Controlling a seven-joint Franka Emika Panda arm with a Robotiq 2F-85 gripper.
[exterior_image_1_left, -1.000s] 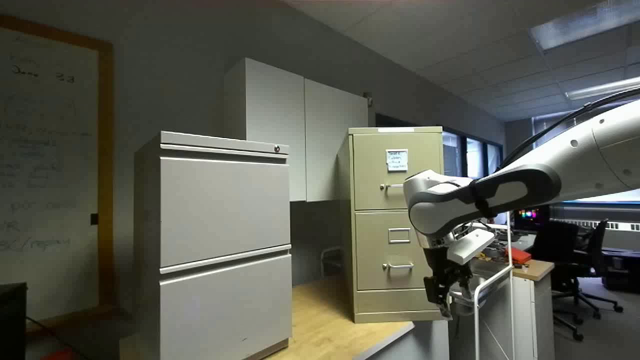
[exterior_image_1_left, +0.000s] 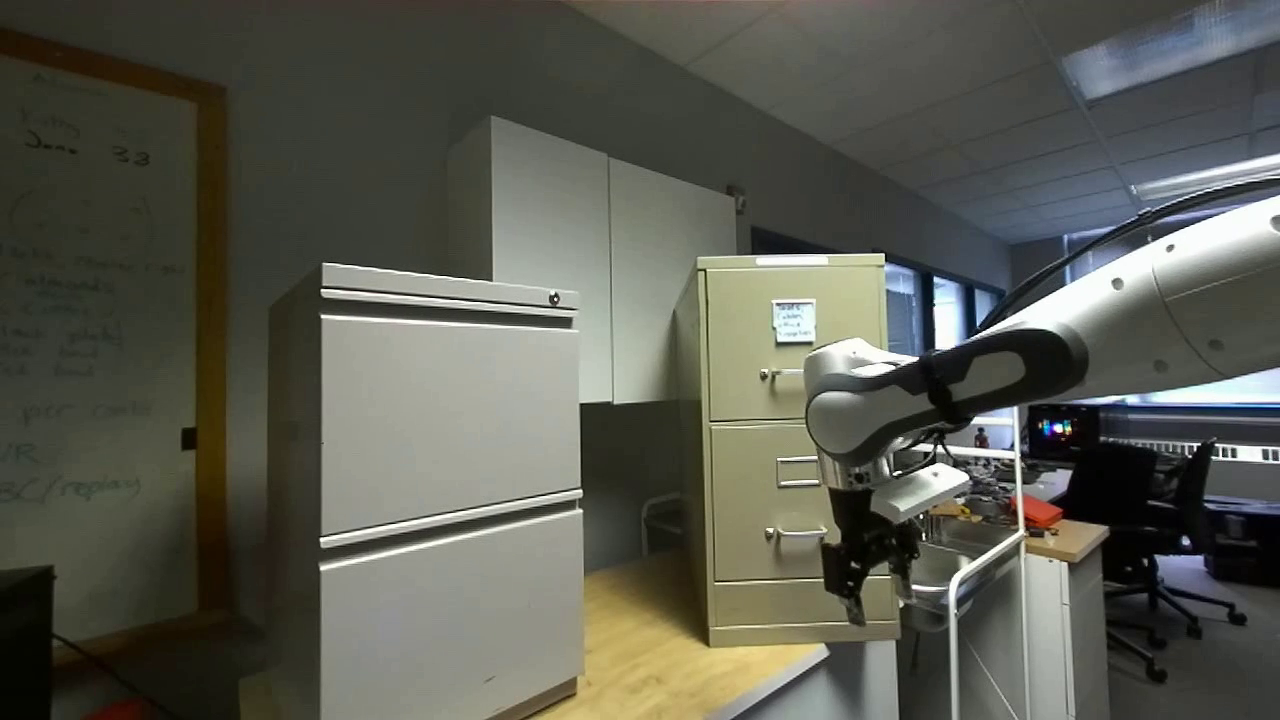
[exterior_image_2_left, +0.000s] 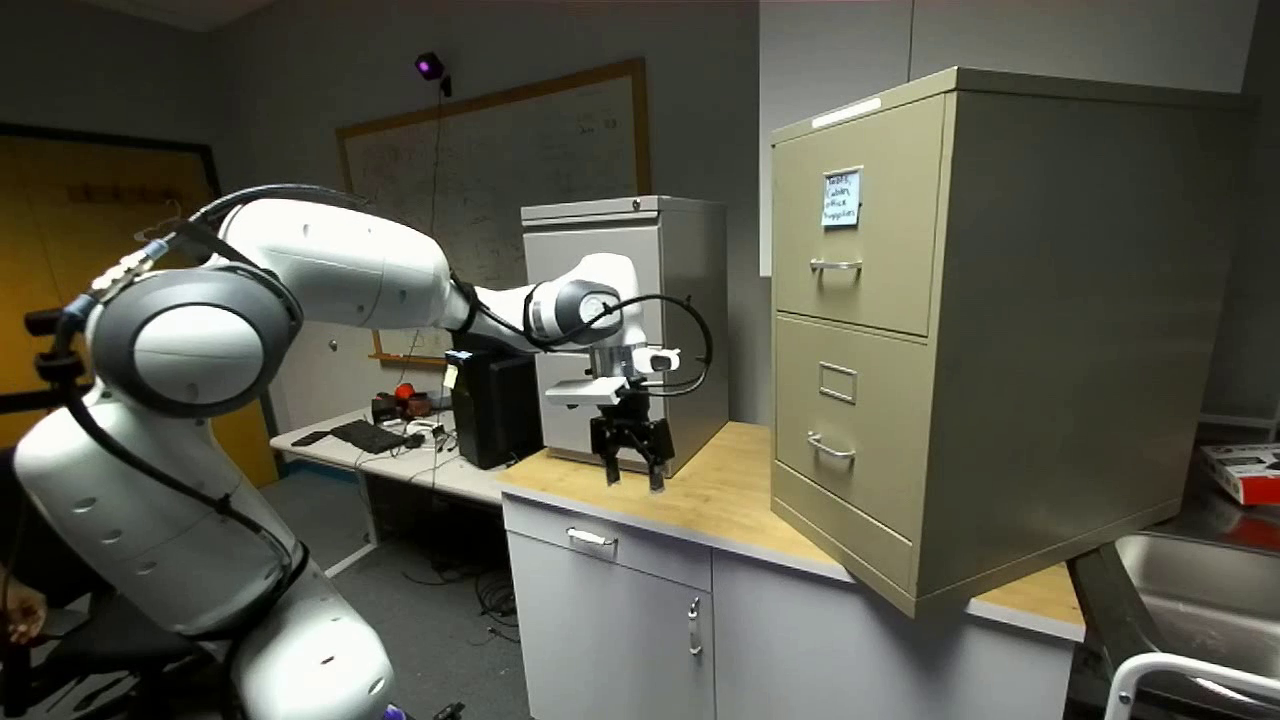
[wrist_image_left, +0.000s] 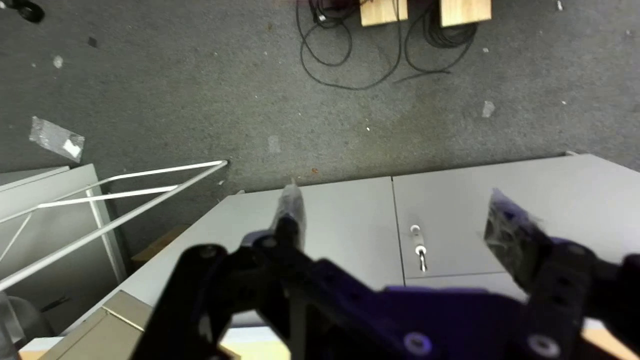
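Note:
My gripper is open and points down, with nothing between its fingers. In exterior view 2 the gripper (exterior_image_2_left: 633, 482) hangs in front of the counter, left of the beige filing cabinet (exterior_image_2_left: 852, 396). That cabinet has two shut drawers with metal handles, an upper handle (exterior_image_2_left: 836, 265) and a lower handle (exterior_image_2_left: 830, 446). A grey filing cabinet (exterior_image_1_left: 450, 420), its drawers also shut, stands at left in exterior view 1. Below the gripper, the wrist view shows the grey cupboard doors (wrist_image_left: 336, 234) of the counter, with a silver door handle (wrist_image_left: 418, 246).
The wooden counter top (exterior_image_2_left: 738, 474) is bare between the two cabinets. A sink (exterior_image_2_left: 1200, 600) and a white metal rail (exterior_image_2_left: 1200, 667) lie to the right of the beige cabinet. Cables (wrist_image_left: 354, 72) lie on the floor.
The gripper has shifted slightly left in exterior view 1 and still points down. Both cabinets stand as before.

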